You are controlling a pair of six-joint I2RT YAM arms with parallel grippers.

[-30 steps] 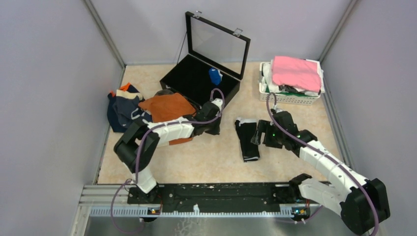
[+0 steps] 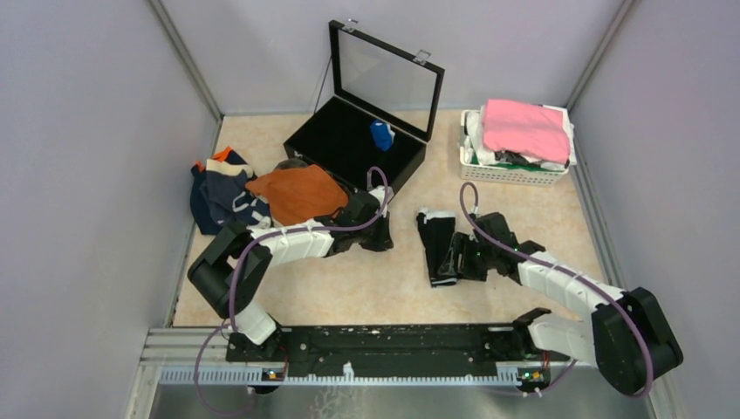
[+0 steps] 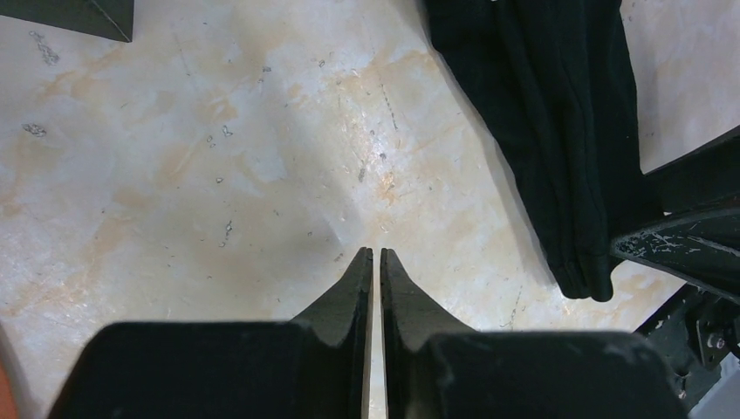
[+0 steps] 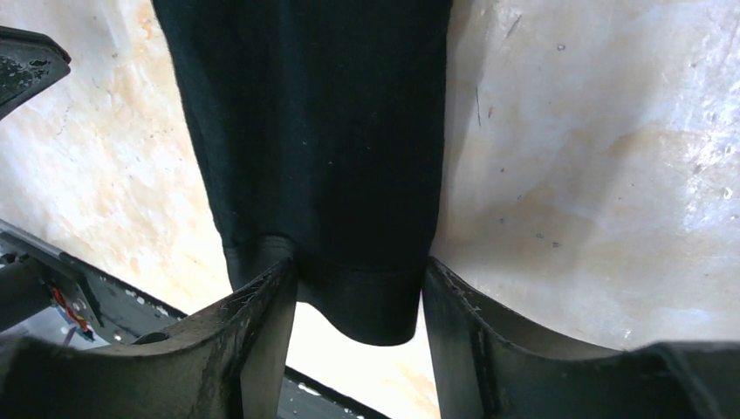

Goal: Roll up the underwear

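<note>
The black underwear [image 2: 438, 240], folded into a narrow strip, lies on the table right of centre, with pale bands at its far and near ends. In the right wrist view my right gripper is open, its fingers [image 4: 257, 336] on either side of the underwear's near end [image 4: 366, 305]. Whether they touch the cloth, I cannot tell. Off to the strip's left, my left gripper points down over bare table. Only a narrow gap shows between its fingers, with nothing in it.
An open black case [image 2: 310, 140] with a blue item [image 2: 382, 134] inside stands at the back. Orange cloth [image 2: 301, 194] and dark clothes [image 2: 229, 194] lie left. A white basket [image 2: 515, 176] of folded clothes sits back right. Between the left gripper and the strip the table is clear.
My right gripper has come toward the front edge, down the strip to its near end. The left gripper shifted slightly to the front. The underwear looks unmoved.
</note>
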